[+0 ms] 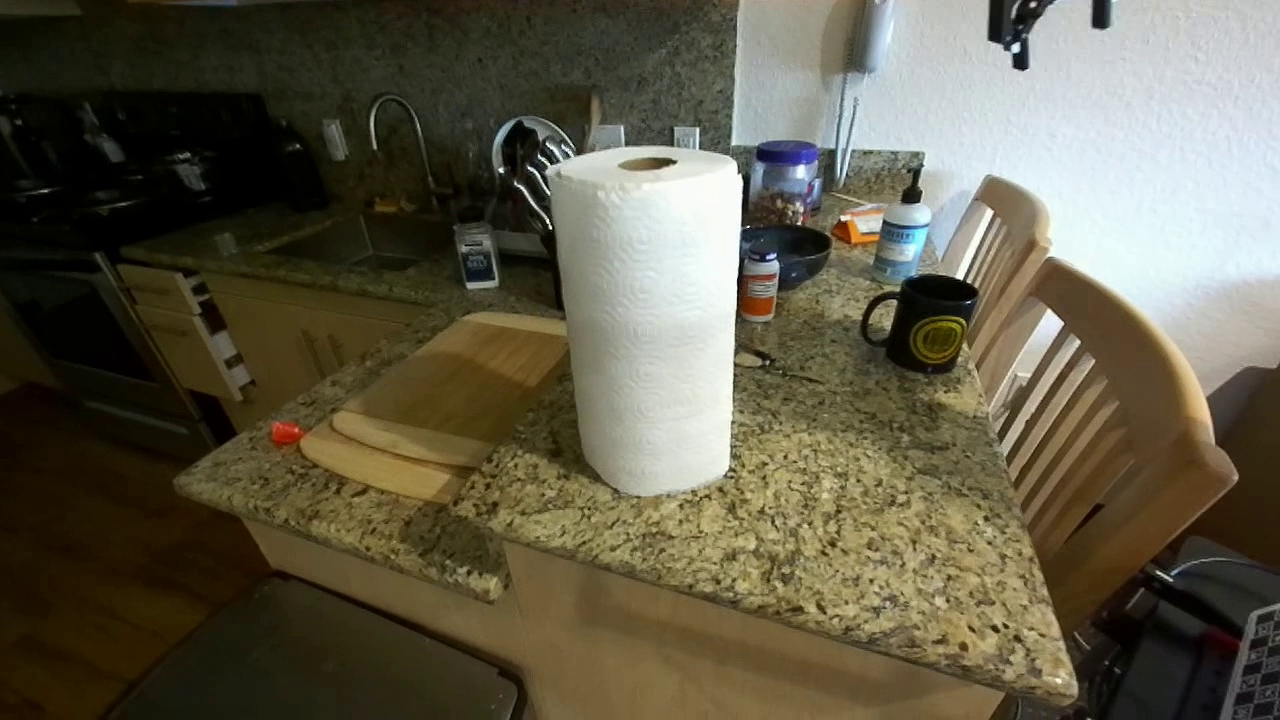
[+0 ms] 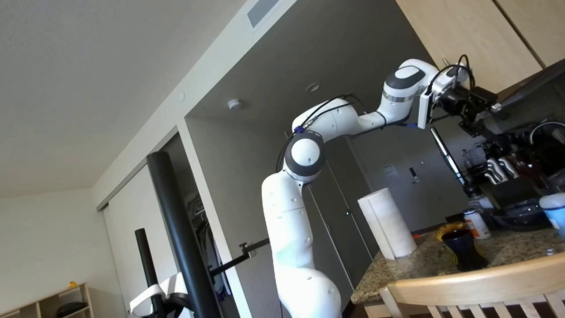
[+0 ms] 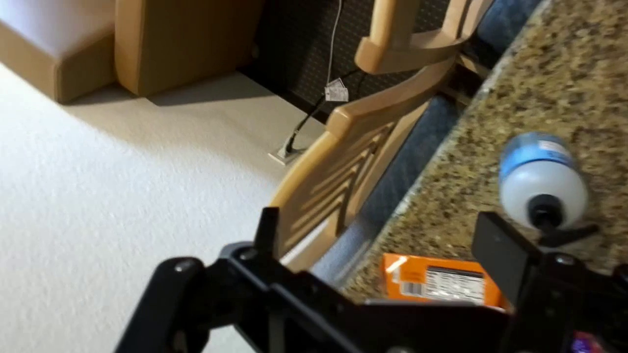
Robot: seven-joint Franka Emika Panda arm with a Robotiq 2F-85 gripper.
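Observation:
My gripper is open, its two fingers far apart in the wrist view and nothing held between them. Beyond the gap and lower down, an orange packet [image 3: 438, 281] lies on the granite counter, near the right finger. The soap pump bottle [image 3: 541, 176] stands past that finger. At the top edge of exterior view 1 the gripper [image 1: 1060, 26] is only partly in frame, high above the counter's far end. A black mug [image 1: 932, 324] and an upright paper towel roll [image 1: 654, 324] stand on the counter, well apart from it.
Beside the roll lie wooden cutting boards [image 1: 468, 378]. A dark bowl [image 1: 798, 254], a pill bottle [image 1: 758, 288] and a purple-lidded jar [image 1: 783, 186] crowd the far end. Wooden chairs [image 1: 1110, 396] line the right edge. The near right counter is clear.

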